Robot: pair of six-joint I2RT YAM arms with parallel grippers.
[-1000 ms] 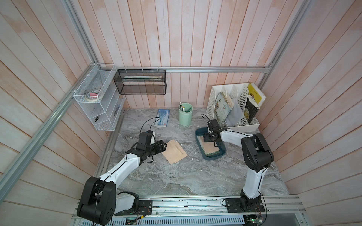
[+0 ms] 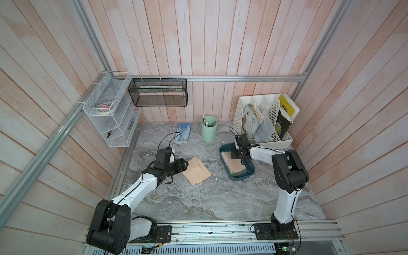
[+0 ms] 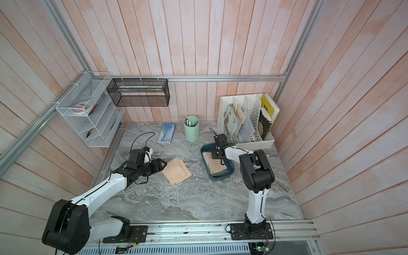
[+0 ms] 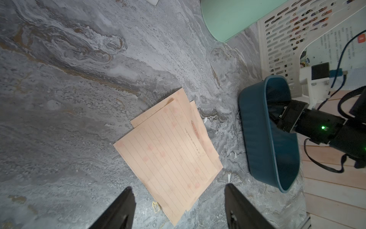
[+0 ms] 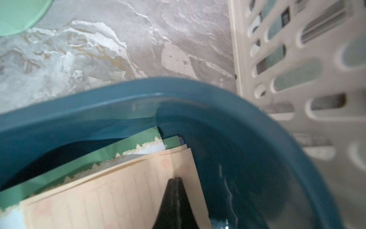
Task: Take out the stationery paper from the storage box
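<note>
Peach lined stationery paper point(image 5: 114, 194) lies in the blue storage box point(image 5: 160, 87), on top of green-edged sheets point(image 5: 114, 150). Over this paper my right gripper is shut, its fingertips together and no sheet between them; the paper spreads out on both sides of them. In the top left view the arm hides the box's far right corner. More peach sheets point(image 4: 167, 156) lie on the table left of the box. Just above their near edge my left gripper stands open, its fingers point(image 4: 124, 208) apart and empty.
A white perforated file rack point(image 5: 289, 72) stands close behind the box. A green pen cup point(image 2: 208, 129) and a blue packet point(image 2: 183, 132) are at the back of the table. The front of the table is clear.
The left gripper and the sheets on the table are unchanged.
</note>
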